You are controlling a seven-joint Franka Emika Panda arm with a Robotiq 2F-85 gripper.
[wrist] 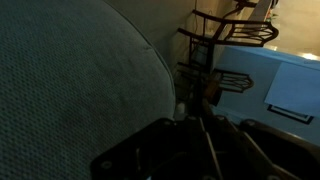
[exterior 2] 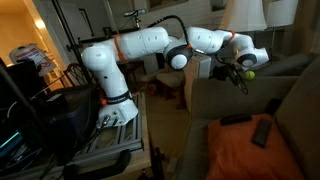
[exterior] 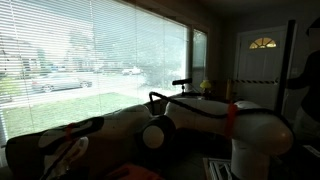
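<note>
In exterior view 2 my gripper (exterior 2: 240, 76) hangs at the end of the white arm, pointing down above the grey sofa (exterior 2: 200, 122). Its fingers are small and dark there. From the wrist view, the gripper is a black shape at lower right, close beside the grey woven upholstery (wrist: 85, 100). Shadow hides the space between the fingertips, so anything held there cannot be made out. An orange-red cushion (exterior 2: 255, 158) lies on the sofa, with a black remote-like object (exterior 2: 262, 131) on it. Another dark object (exterior 2: 236, 119) rests nearby.
A small green item (exterior 2: 250, 75) shows beside the gripper; whether they touch is unclear. Dark wooden chairs (wrist: 235, 32) stand beyond the sofa in the wrist view. A window with blinds (exterior: 90, 60) runs along the wall. Open floor (exterior 2: 165, 125) lies before the sofa.
</note>
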